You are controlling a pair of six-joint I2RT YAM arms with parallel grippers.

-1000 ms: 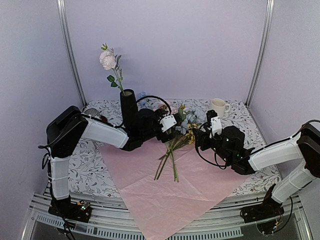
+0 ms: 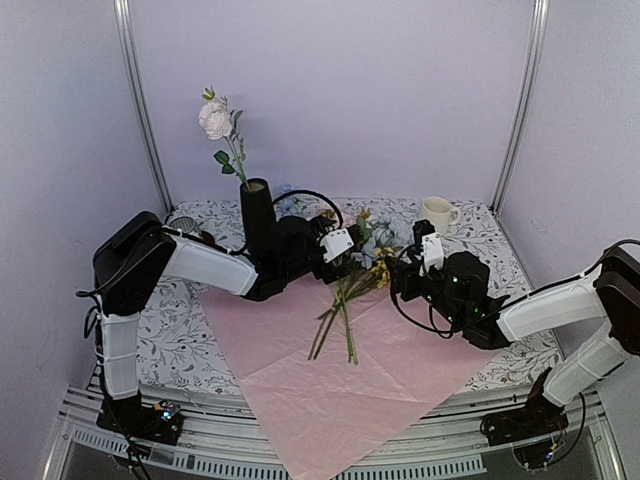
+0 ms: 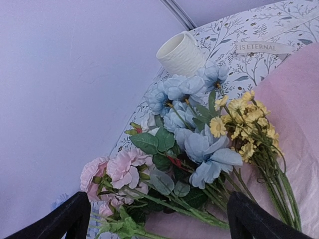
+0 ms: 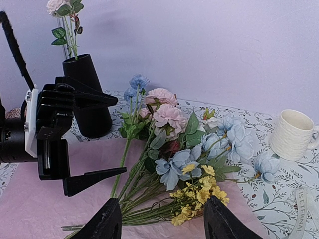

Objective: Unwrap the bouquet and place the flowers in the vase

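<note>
A black vase at back left holds a white rose. A bunch of pink roses, blue flowers and yellow flowers lies on pink paper, stems toward the front. My left gripper is open above the bunch, beside the vase; the right wrist view shows its fingers apart with nothing held. My right gripper is open at the bunch's right, its fingers pointed at the flowers with nothing gripped.
A white mug stands at the back right. A printed ribbon lies on the patterned cloth right of the bunch. Walls close the back and sides. The front of the pink paper is clear.
</note>
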